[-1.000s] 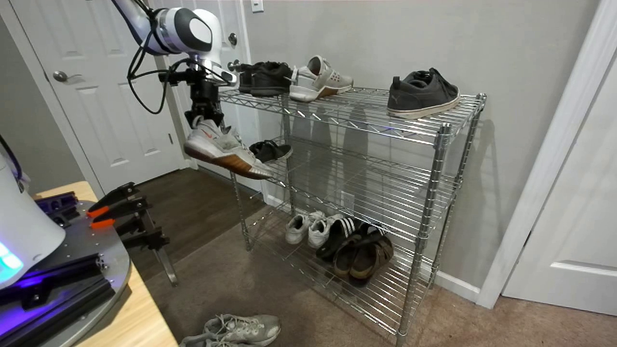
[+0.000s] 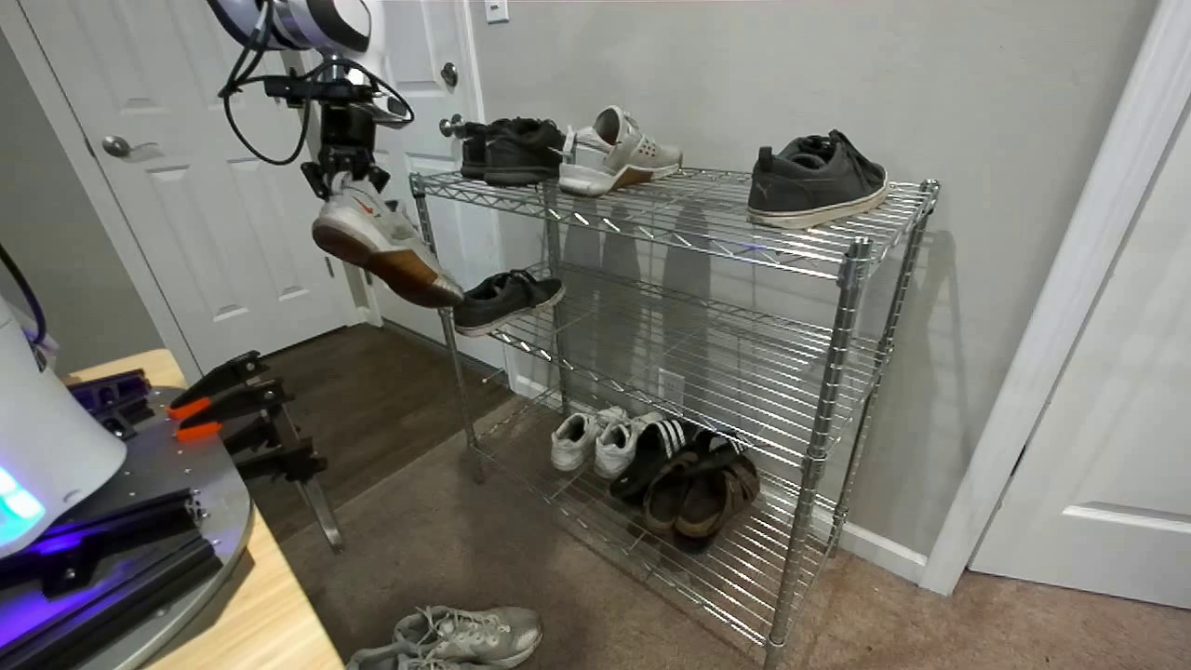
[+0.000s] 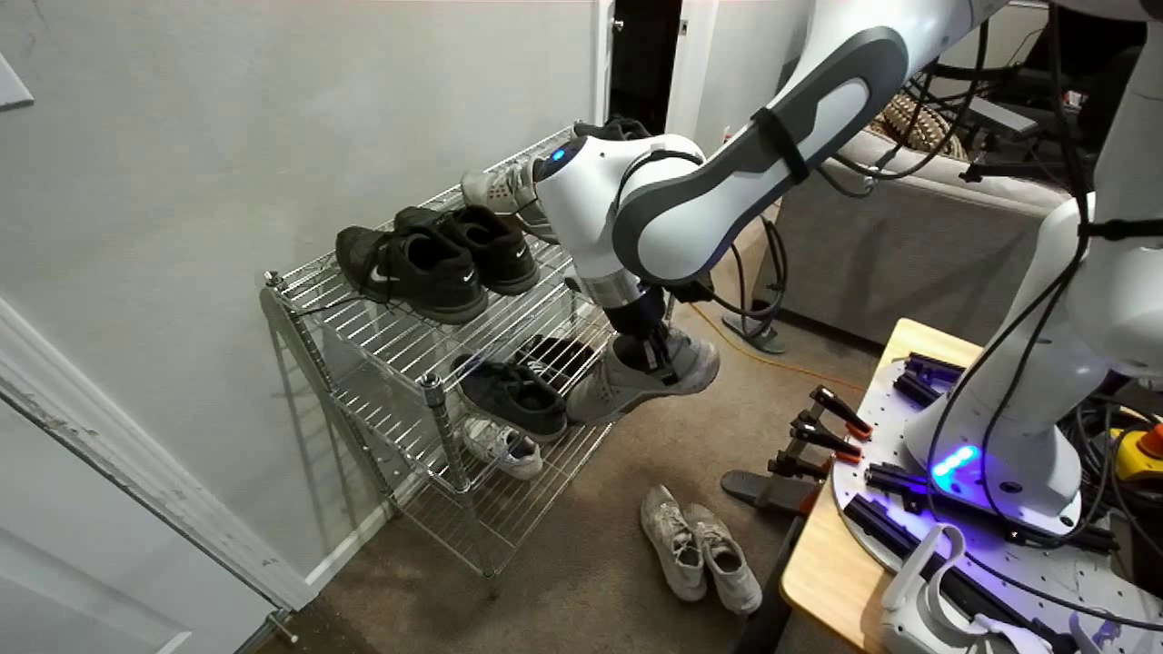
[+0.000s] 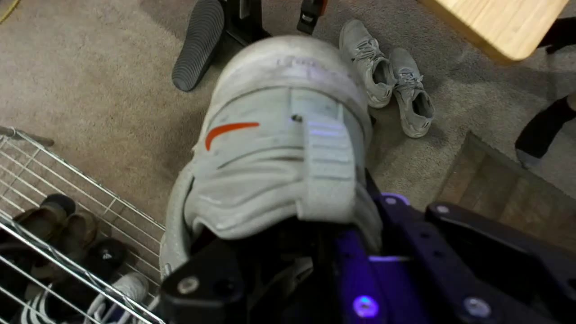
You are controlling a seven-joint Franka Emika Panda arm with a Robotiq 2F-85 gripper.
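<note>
A white-grey shoe [image 2: 385, 247] with a brown sole and a small red mark hangs in the air, left of the wire rack's front corner, toe angled down toward the rack. My gripper [image 2: 348, 179] is shut on its heel end from above. In the wrist view the shoe's heel [image 4: 281, 146] fills the middle, with the dark gripper fingers [image 4: 210, 281] at the shoe's opening. A similar white shoe [image 2: 620, 151] rests on the rack's top shelf. The wire rack [image 2: 715, 251] has three shelves.
Black shoes [image 2: 514, 151] and a dark grey shoe [image 2: 815, 179] stand on the top shelf. One black shoe [image 2: 508, 301] sits at the middle shelf's left end; the rest of that shelf is bare. Several shoes and sandals [image 2: 692, 491] fill part of the bottom shelf. Grey sneakers [image 3: 698, 550] lie on the floor.
The arm has moved up and to the left in exterior view 1, carrying the white shoe with it. More of the black shoe on the middle shelf now shows.
</note>
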